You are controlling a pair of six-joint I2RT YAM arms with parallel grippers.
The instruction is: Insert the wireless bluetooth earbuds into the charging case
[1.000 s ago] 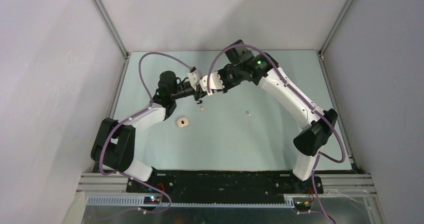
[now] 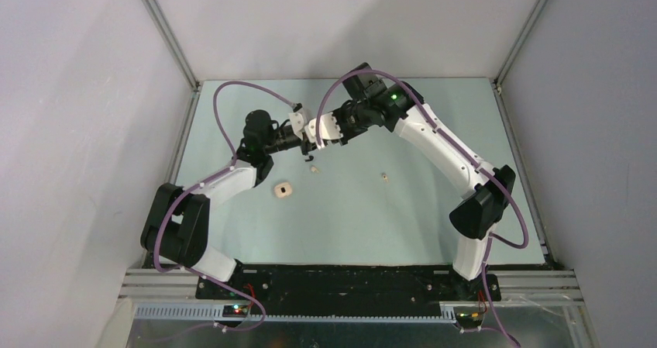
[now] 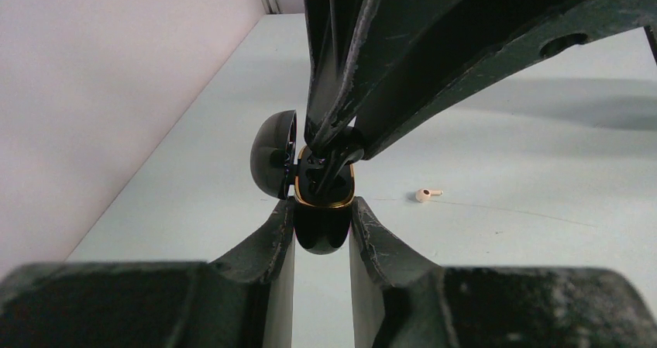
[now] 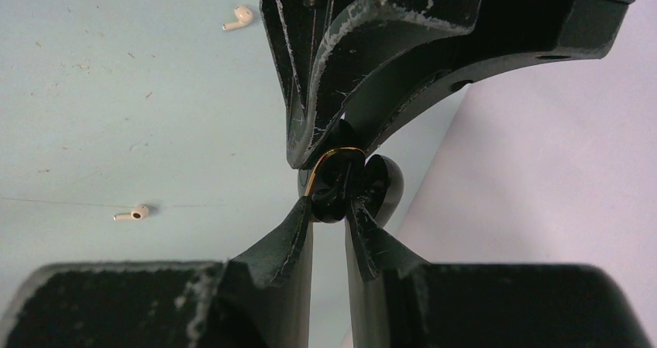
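A glossy black charging case [image 3: 321, 228] with a gold rim and lid open is held between both grippers in mid-air. In the left wrist view my left gripper has its fingertips at either side of the case's body; they grip it. In the right wrist view my right gripper is shut on the case [image 4: 333, 177]. White earbuds lie on the table: one earbud [image 4: 135, 212] and another earbud [image 4: 240, 16], both well below the grippers.
A small pale square object [image 2: 283, 190] with a dark centre lies on the left of the table [image 2: 341, 224]. The front and right of the tabletop are mostly clear. Walls border the table at the sides and back.
My right arm has shifted slightly to the left over the last second. My left arm looks almost unchanged, and the earbuds lie in the same places.
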